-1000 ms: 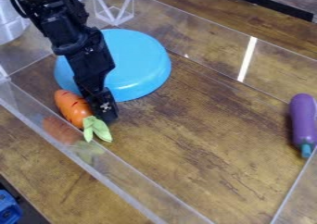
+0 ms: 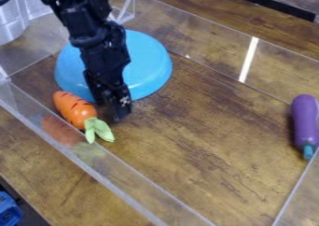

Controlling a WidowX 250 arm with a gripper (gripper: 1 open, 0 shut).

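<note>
My black gripper (image 2: 112,104) hangs over the left part of a blue round plate (image 2: 149,62), just right of and above an orange toy carrot (image 2: 75,109) with pale green leaves. The carrot lies on the wooden surface beside the plate. I cannot tell whether the dark fingers are open or shut. A purple toy eggplant (image 2: 305,125) lies at the far right.
Clear plastic walls border the wooden area (image 2: 206,146) along the lower left, right and back. The middle of the wood is bare. A blue object (image 2: 6,211) sits outside at the bottom left corner.
My gripper has shifted slightly up and right from beside the carrot, uncovering more of it. The carrot and eggplant look unmoved.
</note>
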